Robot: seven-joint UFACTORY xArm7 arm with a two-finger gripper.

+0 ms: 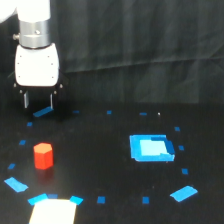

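Note:
At the back left of the dark table hangs my gripper (40, 99), pointing down. Its two thin dark fingers stand apart with nothing between them. A small red block (43, 156) lies on the left side of the table, lower in the view and clear of the gripper. On the right is a blue square (136, 156) with a pale patch (153, 147) in its middle; whether it is a shallow tray or a flat sheet is hard to tell.
A cream-coloured item (53, 212) is cut off by the bottom edge at left. Several blue tape pieces mark the table, including strips at the left (15, 184) and lower right (184, 193). Bare table separates the red block from the blue square.

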